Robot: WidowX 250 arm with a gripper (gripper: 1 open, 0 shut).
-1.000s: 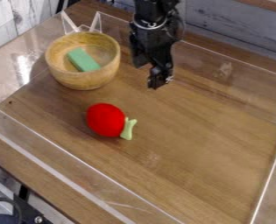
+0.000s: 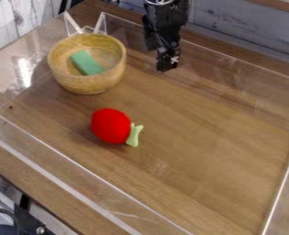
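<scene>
A wooden bowl point(image 2: 106, 77) sits at the back left of the table, with a green block point(image 2: 85, 62) inside it. A red object with a light green tip point(image 2: 111, 125) lies on the table left of centre, toward the front. My black gripper point(image 2: 161, 57) hangs over the back of the table, to the right of the bowl, holding nothing that I can see; its fingers look open, though they are small and dark.
The wooden table top point(image 2: 214, 156) is otherwise bare across the right and front. Clear edging runs along its sides, and a wall stands behind at the back.
My gripper has moved up and back, away from the middle of the table. The bowl, block and red object have not moved.
</scene>
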